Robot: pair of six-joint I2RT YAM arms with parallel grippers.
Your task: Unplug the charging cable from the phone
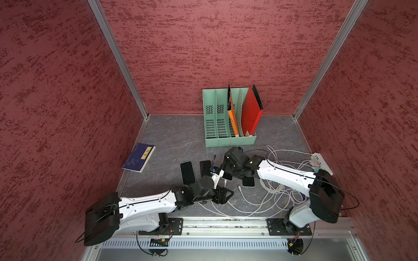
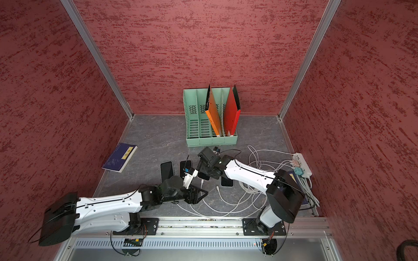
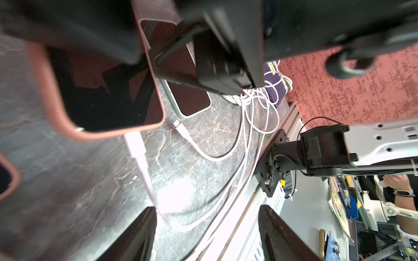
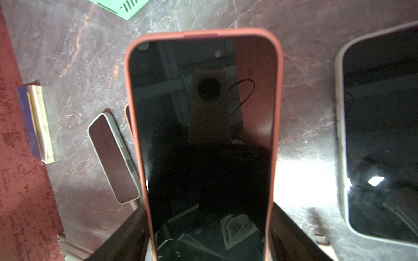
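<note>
A dark-screened phone with a pink frame (image 4: 204, 130) is gripped by its long sides, with my right gripper shut on it. In the left wrist view the phone (image 3: 100, 95) is raised above the table, and the white cable plug (image 3: 135, 143) meets its bottom edge. From that plug the white cable (image 3: 150, 191) runs down and off to the right. My left gripper is open, its two fingers apart with nothing held between them; the cable passes through the view behind their gap. The phone is largely hidden by the arms from above.
Other phones lie on the table at left (image 1: 187, 172) and right (image 1: 248, 181). A loose white plug (image 3: 180, 128) rests beside the right one. Tangled white cables (image 1: 278, 187) lead to a power strip (image 1: 321, 163). A green file rack (image 1: 230, 141) stands behind.
</note>
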